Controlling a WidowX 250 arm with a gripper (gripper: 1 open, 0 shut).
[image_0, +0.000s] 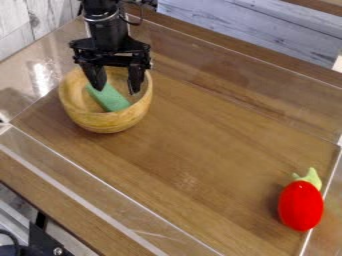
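Observation:
My black gripper (115, 68) hangs at the upper left, its open fingers reaching down into a round wooden bowl (106, 117). A green object (110, 98) lies slanted in the bowl, just below and between the fingers. Whether the fingertips touch it I cannot tell.
A red object with a pale green top (301, 203) lies at the lower right of the wooden table (187, 170). The middle and upper right of the table are clear. Raised edges run along the back, the right and the lower left.

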